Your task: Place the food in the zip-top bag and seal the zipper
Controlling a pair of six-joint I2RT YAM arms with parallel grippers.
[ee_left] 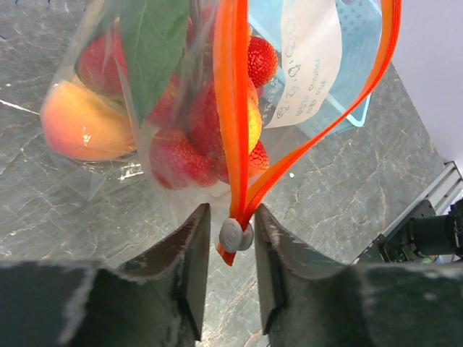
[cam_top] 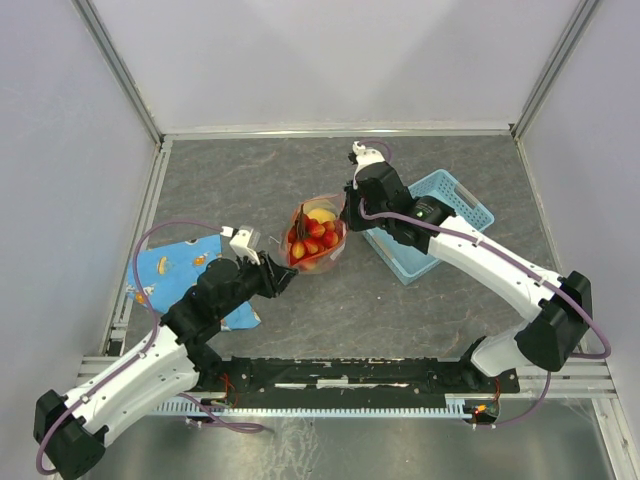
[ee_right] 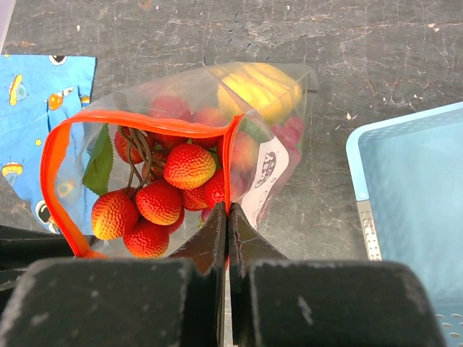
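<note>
The clear zip bag (cam_top: 315, 240) with orange zipper (ee_right: 142, 119) holds strawberries (ee_right: 188, 165), yellow fruit (ee_right: 260, 92) and leaves, its mouth open. My left gripper (cam_top: 281, 274) is at the zipper's near end, part open, the grey slider (ee_left: 233, 233) between or just beyond its fingertips. My right gripper (cam_top: 352, 215) is shut on the bag's rim at the other side of the opening.
A blue basket (cam_top: 440, 195) lies at the right, partly under my right arm. A blue patterned cloth (cam_top: 170, 265) lies at the left. Bare grey tabletop shows behind and in front of the bag.
</note>
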